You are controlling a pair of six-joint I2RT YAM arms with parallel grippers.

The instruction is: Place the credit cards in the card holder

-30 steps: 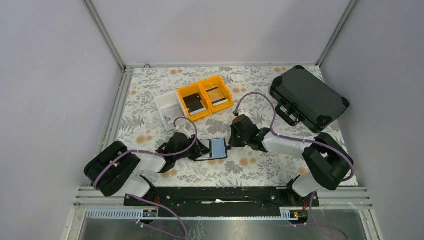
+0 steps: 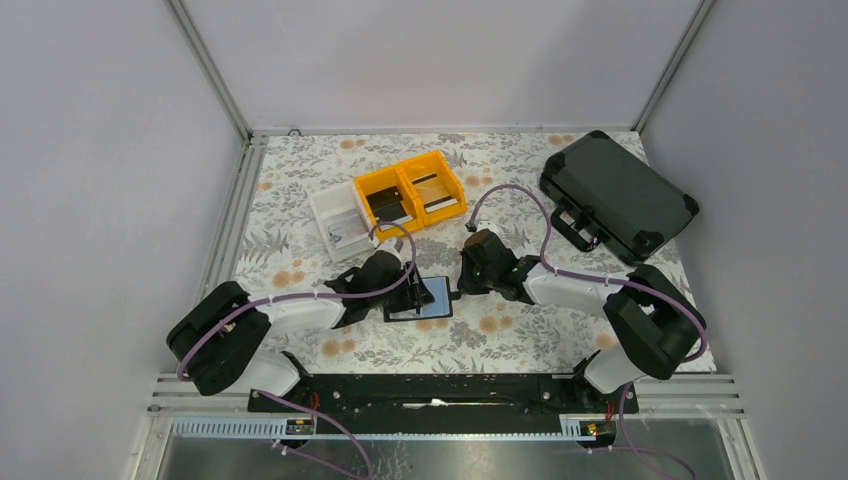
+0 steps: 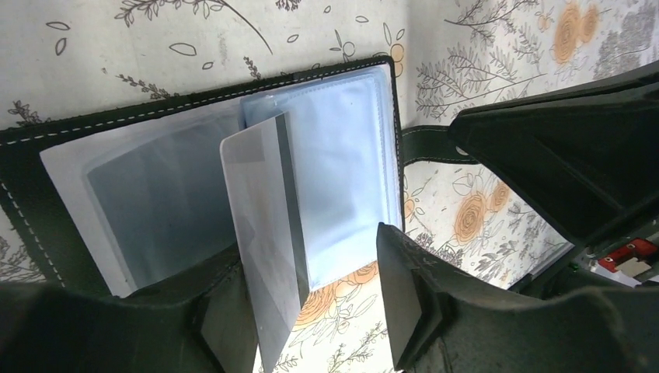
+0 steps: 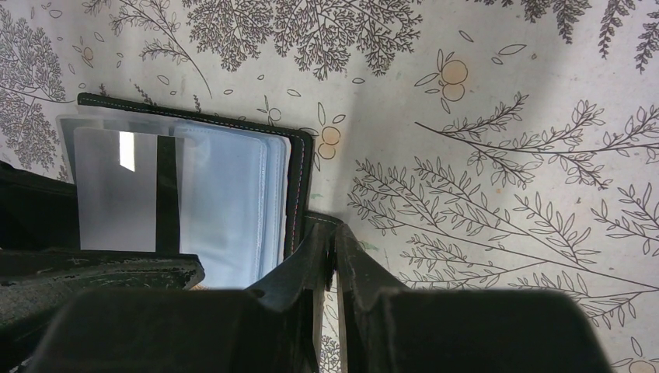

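The card holder (image 3: 342, 140) lies spread on the table, its dark border around clear and pale-blue sleeves. A white credit card (image 3: 256, 194) with a dark stripe slants over the middle of these sleeves, not seated in a pocket. My left gripper is open above the holder; the card rests against its left finger (image 3: 228, 299), with a gap to the other finger. At the holder's right side my right gripper is shut on the holder's short strap (image 4: 321, 218). Left fingers hide part of the card's lower portion in the right wrist view.
A yellow two-part tray (image 2: 447, 166) with cards inside stands behind the holder, a white tray (image 2: 320, 205) on its left. A dark case (image 2: 620, 190) fills the back right. Patterned table in front is clear.
The left gripper has shifted right over the holder. My right gripper keeps its place on the strap.
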